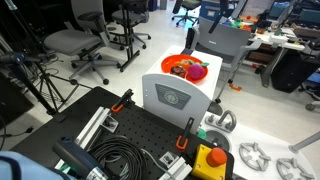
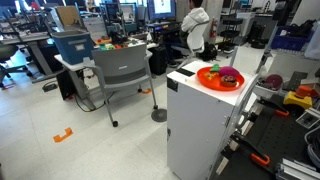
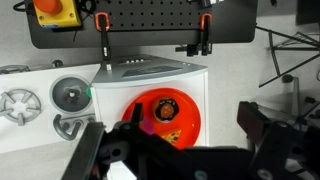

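On a white toy counter sits a red-orange plate [image 3: 191,108] holding a brown ring-shaped piece [image 3: 168,108], a slice-like piece [image 3: 173,137] and a magenta item [image 3: 148,127]. Exterior view 2 shows the magenta item [image 2: 228,76] rising above the plate [image 2: 208,79]. My gripper is open over the plate, its dark fingers spread at either side in the wrist view. Nothing is visible between them. They partly cover the plate's lower edge and the magenta item, and stand clear of the food.
A small sink [image 3: 70,94] and toy burners [image 3: 19,105] lie beside the plate. The black perforated base [image 1: 150,140] carries a yellow box with a red button [image 1: 211,158] and coiled cable [image 1: 118,158]. A grey chair [image 2: 122,72] stands beyond the counter over open floor.
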